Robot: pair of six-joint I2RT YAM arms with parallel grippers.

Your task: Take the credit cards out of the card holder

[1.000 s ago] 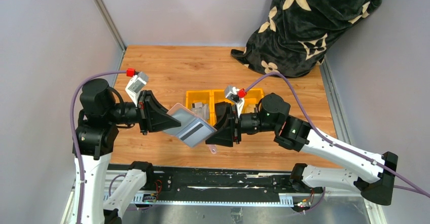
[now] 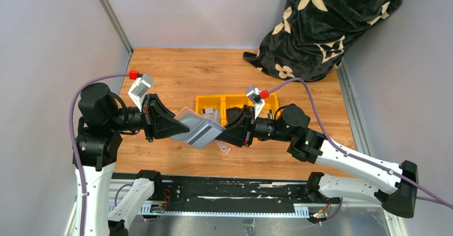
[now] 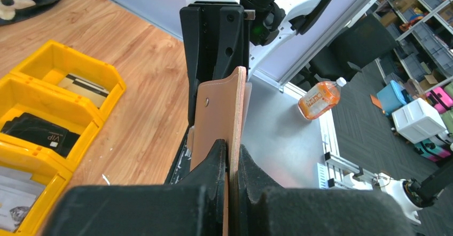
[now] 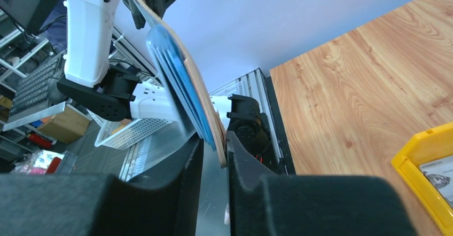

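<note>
A pink-edged card holder [image 2: 203, 133], spread open with its pale grey-blue inside facing up, hangs between the arms. My left gripper [image 2: 187, 131] is shut on one end of it; in the left wrist view its tan outer side [image 3: 216, 108] rises from between the fingers. At the other end is my right gripper [image 2: 219, 136]. In the right wrist view, its fingers [image 4: 190, 158] stand part open around the holder's lower edge, with a gap on one side. Blue layers [image 4: 179, 76] line the holder's inside; whether they are cards or slots I cannot tell.
Behind the holder stands a yellow divided bin [image 2: 211, 97]; one compartment holds dark cards [image 3: 40, 132], one reading VIP. A dark patterned cloth [image 2: 326, 38] lies at the back right. An orange-labelled bottle [image 3: 319, 100] stands off the wooden table. The table's back left is clear.
My right gripper has shifted slightly, its fingertips now over the holder's right edge, and its wrist has turned a little. The left gripper and the holder have barely moved.
</note>
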